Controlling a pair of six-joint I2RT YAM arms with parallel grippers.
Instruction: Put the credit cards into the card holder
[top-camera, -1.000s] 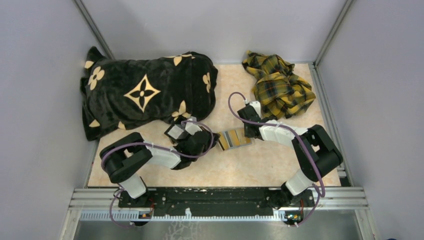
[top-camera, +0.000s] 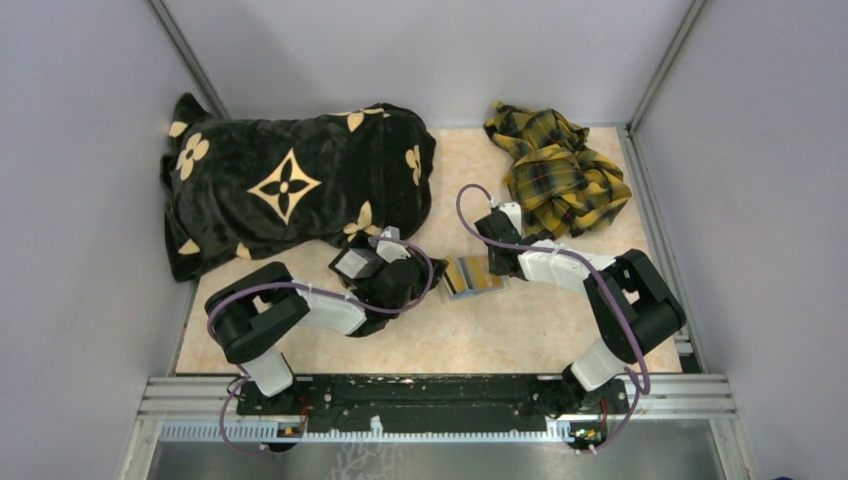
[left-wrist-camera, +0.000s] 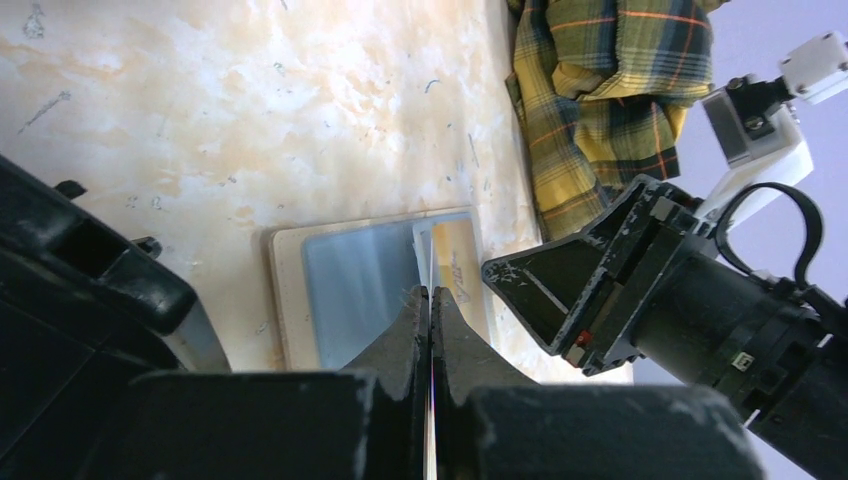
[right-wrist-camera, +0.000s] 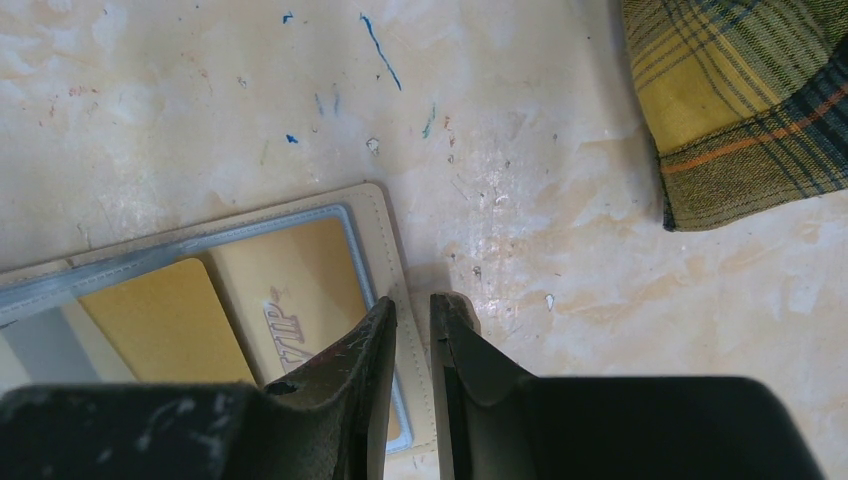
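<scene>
The card holder (top-camera: 470, 291), pale with a blue-grey window, lies flat mid-table. In the right wrist view, a gold card (right-wrist-camera: 170, 318) lies beside a tan panel with embossed letters (right-wrist-camera: 290, 268). My right gripper is shut on the holder's right edge. From the left, my left gripper (top-camera: 440, 268) reaches over the holder with its fingers together. A thin pale line, apparently a credit card (left-wrist-camera: 432, 252) seen edge-on, runs between them and past the tips. The fingers hide how far this card reaches into the holder.
Left of the holder stands a dark rack (top-camera: 345, 262), partly under the left arm. A black patterned blanket (top-camera: 290, 180) covers the back left; a yellow plaid cloth (top-camera: 560, 175) lies back right. Bare tabletop (top-camera: 470, 340) shows in front of the holder.
My left gripper has shifted slightly right, and the dark-and-gold strip beside its fingertips has moved right with it. The right arm stays where it was.
</scene>
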